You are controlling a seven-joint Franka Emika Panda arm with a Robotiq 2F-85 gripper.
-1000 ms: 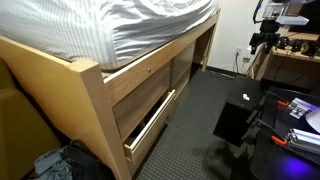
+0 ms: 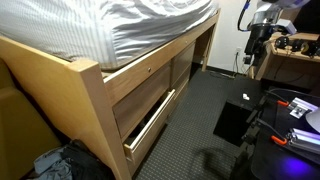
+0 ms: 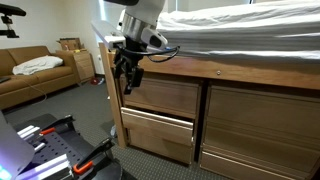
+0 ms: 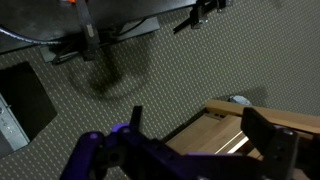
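A wooden bed frame has drawers in its side. One lower drawer stands slightly out, with a dark gap along its top. From exterior view 2, my gripper hangs from the white arm in front of the drawer fronts, apart from them. In the wrist view my gripper is open, its dark fingers wide apart, with carpet, a wood edge and part of a dark table showing beyond. The wooden edge of the furniture appears at lower right there. Nothing shows held.
A white mattress lies on the bed. Grey carpet leaves free floor beside it. Dark clothing lies at lower left. A brown couch stands at the far left in exterior view 2.
In exterior view 1 the arm at upper right has shifted and come lower, and it now looks larger. The bed and the drawer look unchanged.
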